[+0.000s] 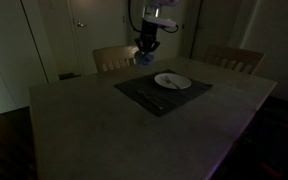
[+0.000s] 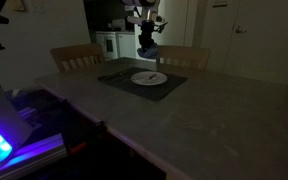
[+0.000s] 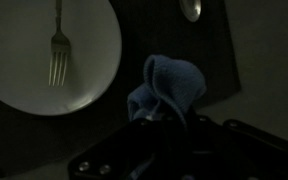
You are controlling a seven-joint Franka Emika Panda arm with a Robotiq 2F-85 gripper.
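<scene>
My gripper [image 1: 145,47] is shut on a blue cloth [image 3: 174,82], which bunches up between the fingers in the wrist view. From outside, the cloth [image 1: 144,59] hangs under the gripper, raised above the table at the far side of the dark placemat [image 1: 192,96]. The second exterior view also has the cloth [image 2: 147,52] in the air beyond the plate. A white plate [image 3: 49,45] lies on the mat with a fork [image 3: 60,55] on it. The fingertips are mostly hidden by cloth and darkness.
A spoon [image 3: 191,8] rests on the mat apart from the plate. Chairs stand along the table's far side, one wooden chair [image 1: 112,58] behind the cloth. The room is dim.
</scene>
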